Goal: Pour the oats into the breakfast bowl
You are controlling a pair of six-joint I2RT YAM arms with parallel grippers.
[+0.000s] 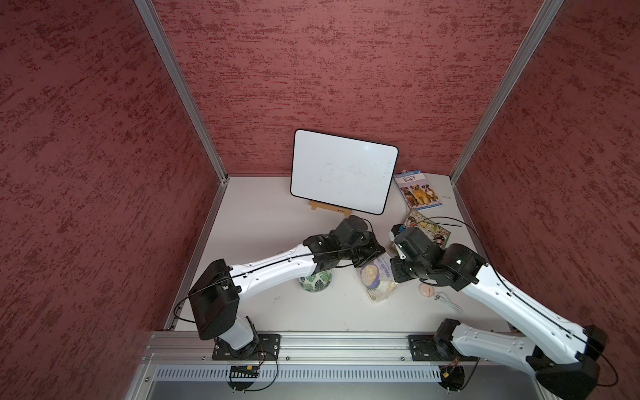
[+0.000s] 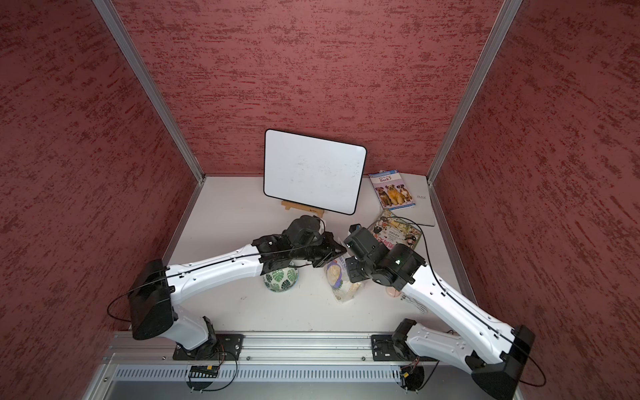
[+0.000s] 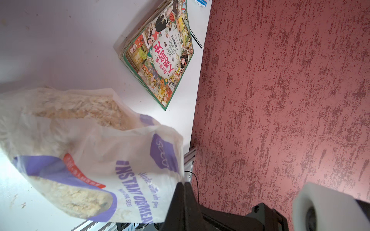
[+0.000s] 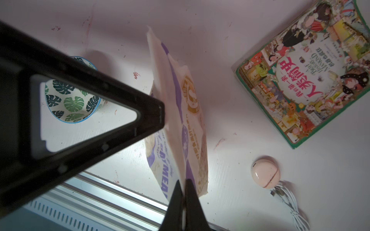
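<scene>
The oat bag (image 1: 378, 280), white and purple with clear windows, hangs between both arms near the middle of the table. In the left wrist view its top corner reaches the fingertips of my left gripper, shut on the thin film. Loose oats (image 3: 82, 109) show through or inside the bag there. My right gripper is also shut, with the bag's pale edge running between its fingers. The breakfast bowl (image 4: 73, 92), leaf-patterned, stands to the left of the bag; in the top left view my left arm partly covers this bowl (image 1: 315, 280).
A whiteboard (image 1: 344, 172) on a wooden stand is at the back. Picture books (image 4: 304, 73) lie at the right, with a pink round object (image 4: 266, 173) and its white cable in front. The table's front left is clear.
</scene>
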